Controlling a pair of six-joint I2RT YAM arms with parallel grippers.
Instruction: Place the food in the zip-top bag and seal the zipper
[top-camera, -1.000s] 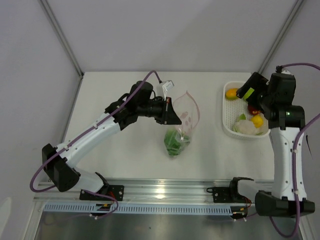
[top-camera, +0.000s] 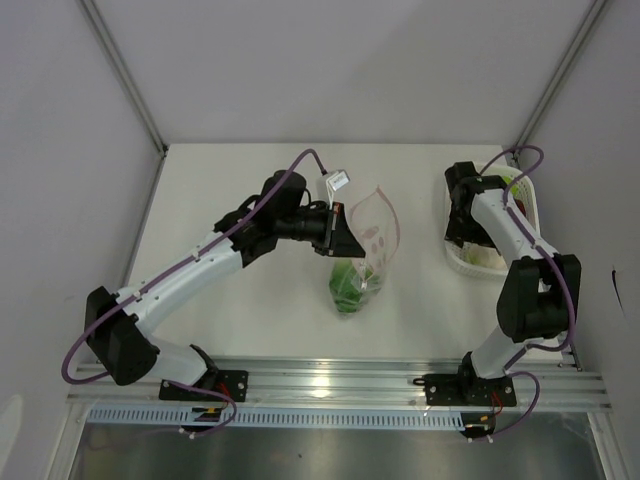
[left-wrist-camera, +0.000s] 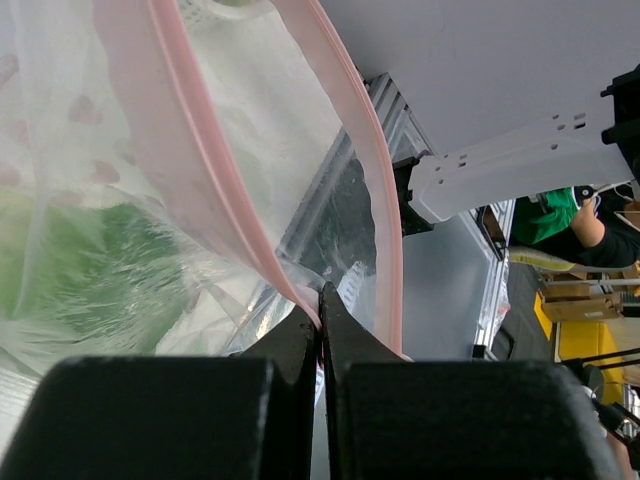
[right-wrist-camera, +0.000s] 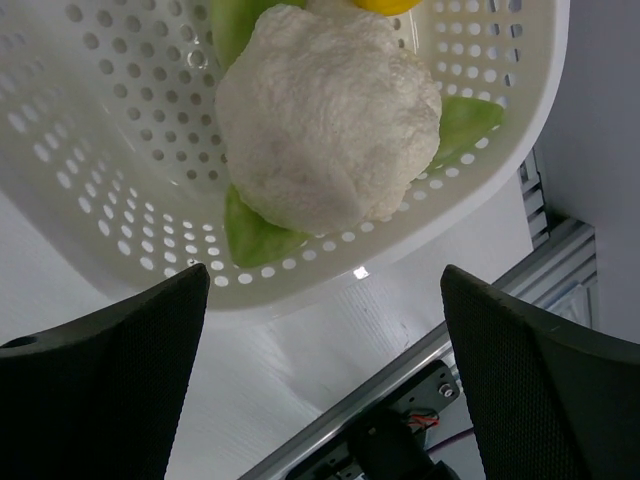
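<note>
The clear zip top bag (top-camera: 372, 240) stands open-mouthed near the middle of the table, something green in its lower part. My left gripper (top-camera: 350, 252) is shut at the bag's pink-edged rim (left-wrist-camera: 225, 175), whose corner runs in between the fingertips. Over the white basket (top-camera: 452, 258) at the right, my right gripper is open with nothing between its fingers. In the right wrist view a white cauliflower (right-wrist-camera: 325, 120) with green leaves lies in the basket, beyond the fingertips. My right arm covers much of the basket from above.
Part of a yellow item (right-wrist-camera: 388, 4) shows beside the cauliflower. A reddish item (top-camera: 520, 206) peeks out near the basket's right side. The table's left part and the space between bag and basket are clear.
My right gripper has come from the basket's upper right, moving left and toward the front, over the cauliflower's end. The left arm and bag have barely moved.
</note>
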